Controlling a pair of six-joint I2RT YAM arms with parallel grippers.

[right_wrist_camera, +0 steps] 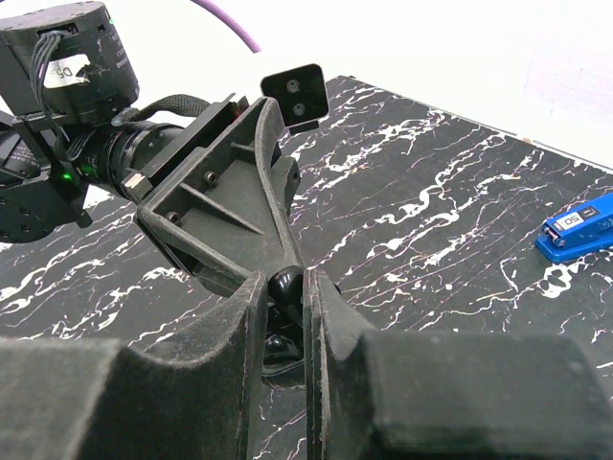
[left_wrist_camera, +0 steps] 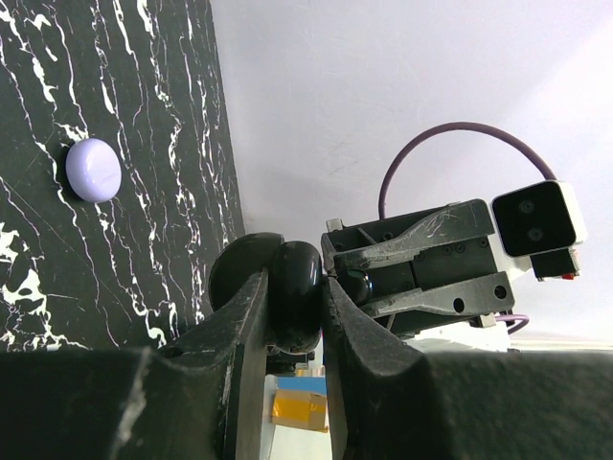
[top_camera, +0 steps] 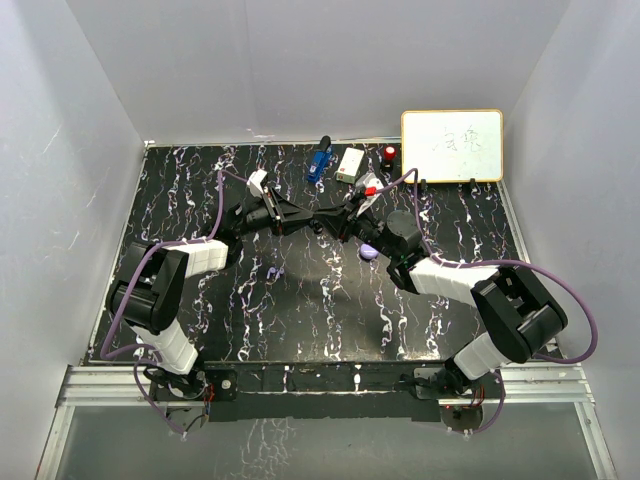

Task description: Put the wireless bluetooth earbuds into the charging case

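Over the middle of the table, my left gripper [top_camera: 305,222] and right gripper [top_camera: 332,218] meet almost tip to tip. Between the left fingertips sits a glossy black rounded piece [left_wrist_camera: 294,297], apparently the charging case, with a dark curved shell beside it. In the right wrist view, glossy black parts [right_wrist_camera: 285,286] show at the right fingertips, close against the left gripper's tip. The right gripper is shut on a small black piece, likely an earbud, mostly hidden by the fingers. Whether it sits inside the case cannot be made out.
A smooth purple oval [left_wrist_camera: 94,171] lies on the table, and a small pale purple item [top_camera: 274,272] lies left of centre. Along the back stand a blue stapler [top_camera: 319,164], a white box [top_camera: 350,164], a dark red-capped bottle [top_camera: 388,157] and a whiteboard [top_camera: 452,146]. The front table is clear.
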